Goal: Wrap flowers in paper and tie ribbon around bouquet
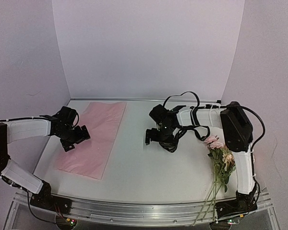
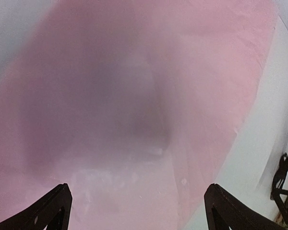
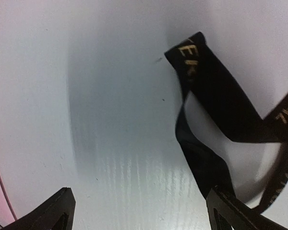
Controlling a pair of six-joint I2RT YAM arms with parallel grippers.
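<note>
The bouquet of fake flowers [image 1: 222, 158] lies at the table's right side, blooms toward the back and stems past the front edge. A black ribbon with printed letters [image 3: 225, 103] rests folded on the white table in the right wrist view; from above, the right arm partly covers it. My right gripper hovers just left of the ribbon, its fingers wide open and empty. Over the pink paper [image 1: 93, 148], my left gripper is open too, with nothing between its fingers.
The white table [image 1: 139, 177] is bare except for the black ribbon between the paper and the flowers. A metal rail [image 1: 139, 208] runs along the front edge, and pale walls close off the sides and back.
</note>
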